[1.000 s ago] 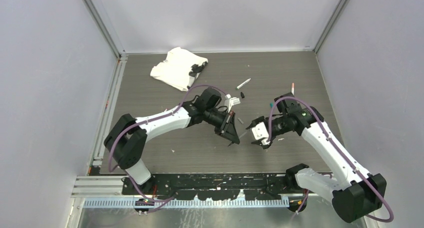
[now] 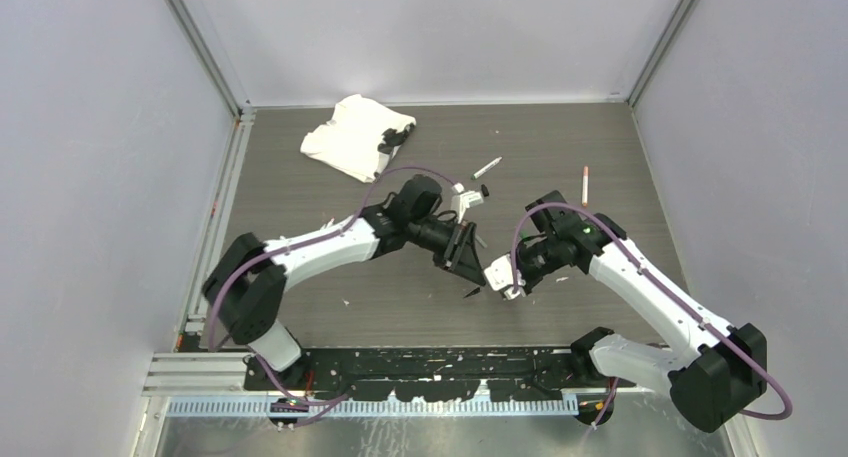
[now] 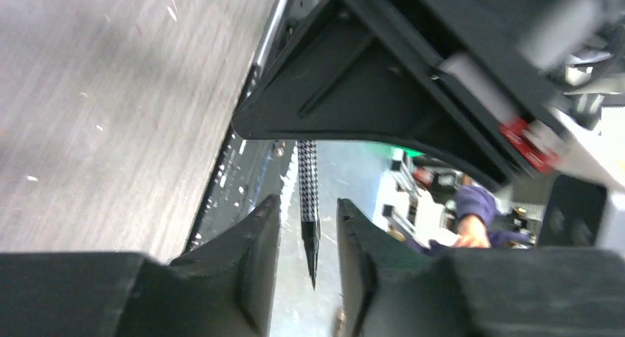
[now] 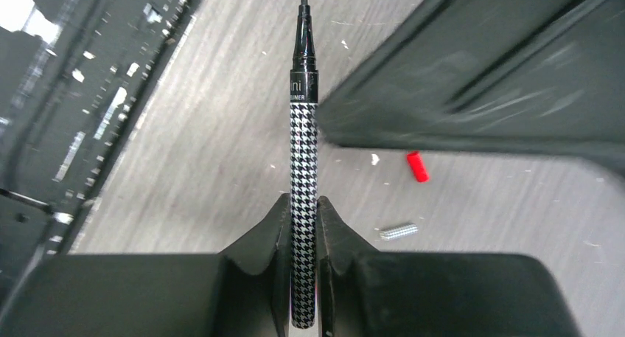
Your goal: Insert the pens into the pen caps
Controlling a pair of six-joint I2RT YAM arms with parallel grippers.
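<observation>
A houndstooth-patterned eyeliner pen [image 4: 304,160] with a bare dark tip stands between the fingers of my right gripper, which is shut on it. My left gripper is open, its fingers spaced apart, and the tip end of the pen [image 3: 308,189] shows in line with the gap. In the top view the two grippers almost meet near the table's front middle, with the dark pen tip [image 2: 472,293] poking out by the left gripper. A red cap [image 4: 417,167] and a silver cap [image 4: 399,231] lie on the table.
A white pen [image 2: 486,168] and a dark cap [image 2: 485,190] lie farther back. Another pen [image 2: 585,185] lies to the right behind the right arm. A white cloth [image 2: 358,137] rests at the back left; the front left of the table is mostly clear.
My right gripper has moved left, closing the space to the left gripper. The left gripper shifted slightly right.
</observation>
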